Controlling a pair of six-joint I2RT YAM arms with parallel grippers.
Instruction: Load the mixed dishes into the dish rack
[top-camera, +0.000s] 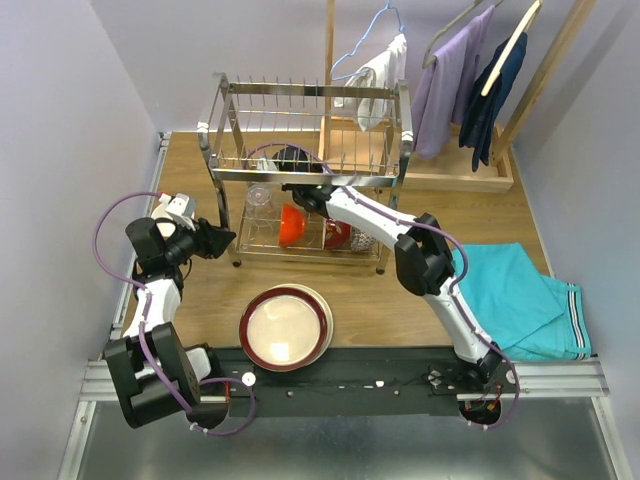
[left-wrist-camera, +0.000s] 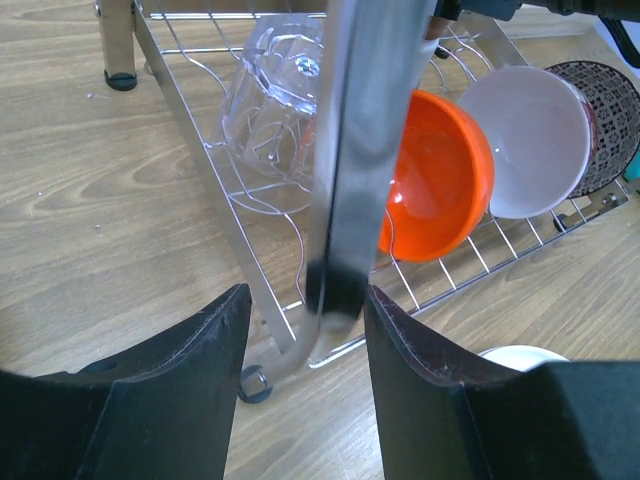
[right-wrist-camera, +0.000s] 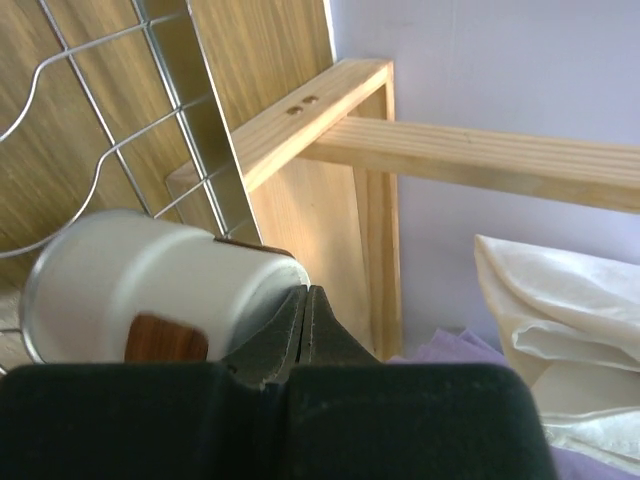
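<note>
The metal dish rack (top-camera: 306, 178) stands at the back of the table. On its lower shelf are a clear glass (left-wrist-camera: 270, 110), an orange bowl (left-wrist-camera: 440, 175), a white bowl (left-wrist-camera: 520, 140) and a patterned cup (left-wrist-camera: 615, 115). My right gripper reaches inside the rack, shut, its tips at the base of a white mug (right-wrist-camera: 150, 280) standing upside down; nothing clearly shows between them. My left gripper stands open beside the rack's left front post (left-wrist-camera: 355, 150). Two plates (top-camera: 283, 330) lie stacked at the front of the table.
Clothes on hangers (top-camera: 445, 100) hang over a wooden stand at the back right. A folded turquoise cloth (top-camera: 515, 310) lies at the right. The table between rack and plates is clear.
</note>
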